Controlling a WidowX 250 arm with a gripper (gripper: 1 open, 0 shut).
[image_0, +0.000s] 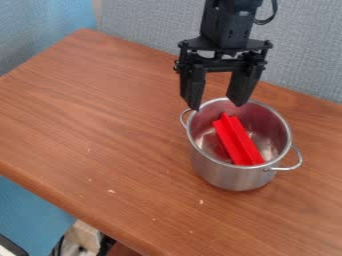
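Note:
A steel pot with two side handles stands on the right part of the wooden table. Inside it lie red pieces, elongated and side by side. My black gripper hangs above the pot's back rim, its two fingers spread open with nothing visible between them.
The left and front of the table are bare. Grey padded walls stand behind the table. The table's front-left edge drops to a blue surface with some small clutter at the bottom.

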